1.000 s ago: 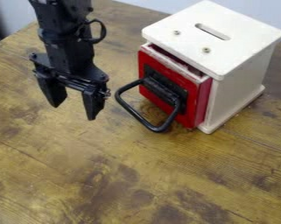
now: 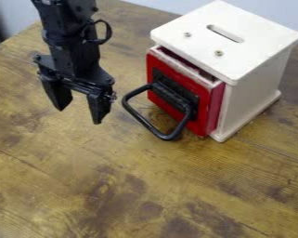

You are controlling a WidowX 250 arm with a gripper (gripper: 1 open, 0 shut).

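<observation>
My black gripper (image 2: 79, 108) hangs at the upper left above the wooden table, its two fingers spread apart with nothing between them. To its right stands a white box (image 2: 248, 93) with a slot in its top and a red front (image 2: 208, 117). A black loop handle (image 2: 166, 132) sticks out from that front toward the gripper, a short way from the right finger.
The wooden table (image 2: 101, 191) is clear across the front and left. A pale wall edge shows in the top corners behind the table.
</observation>
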